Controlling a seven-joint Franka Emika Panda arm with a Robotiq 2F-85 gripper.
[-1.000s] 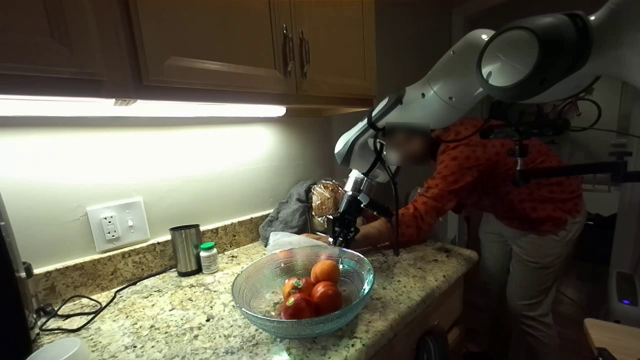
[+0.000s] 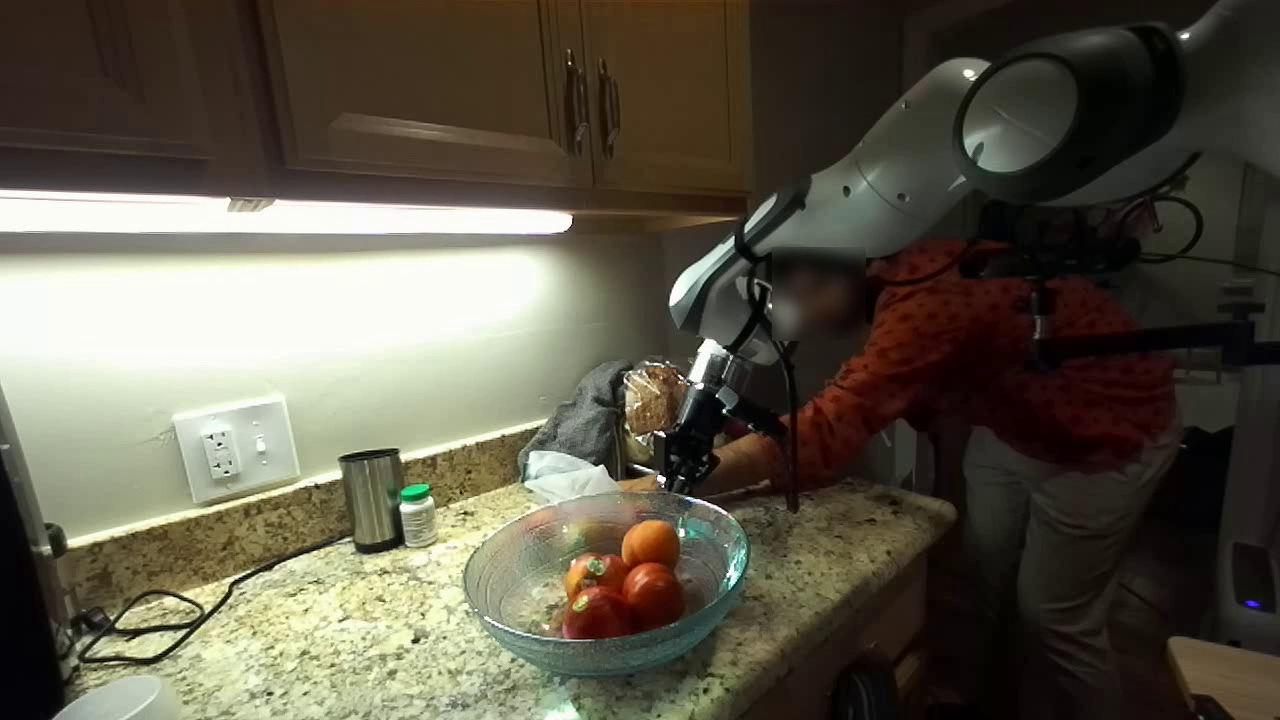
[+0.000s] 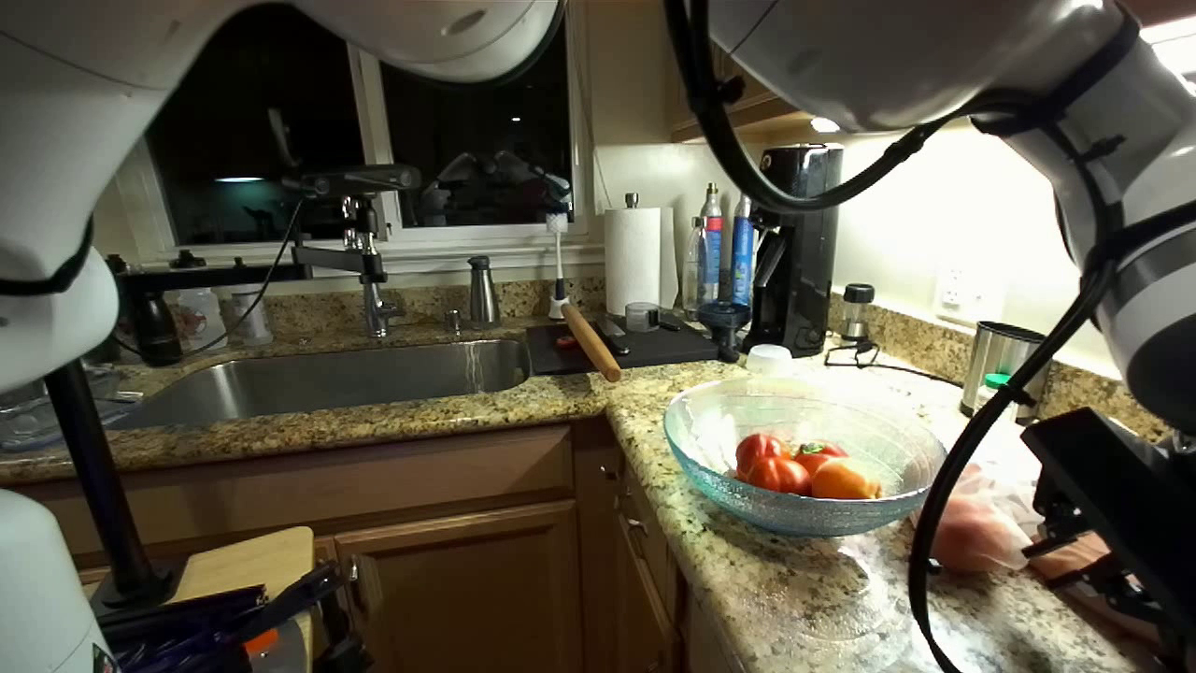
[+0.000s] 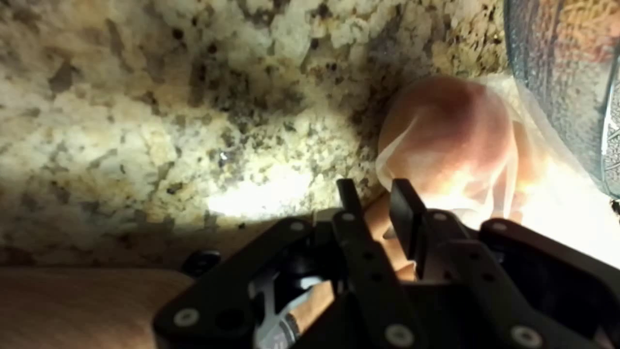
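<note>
My gripper is low over the counter, at the back of the glass bowl [image 2: 504, 612]. Its black fingers [image 4: 410, 218] are close together with a narrow gap. In that gap shows a skin-coloured shape, seemingly part of a person's hand; whether it is gripped or only behind the fingers, I cannot tell. Just beyond the fingertips in the wrist view lies a reddish round thing [image 4: 447, 134] wrapped in a thin, translucent bag [image 3: 973, 527]. The bowl holds an orange [image 2: 650, 545] and several red fruits [image 2: 596, 613].
A person in a red shirt [image 2: 948, 342] leans in, one arm [image 2: 750, 462] reaching beside my gripper. Along the wall stand a steel tumbler [image 2: 373, 498] and a green-capped bottle [image 2: 417, 518]. A grey cloth [image 2: 579, 414] lies behind. Counter left of the bowl is mostly free.
The whitish bag behind the bowl has shifted and crumpled, and the person's hand has moved closer to my gripper. The arm and the bowl look unmoved.
</note>
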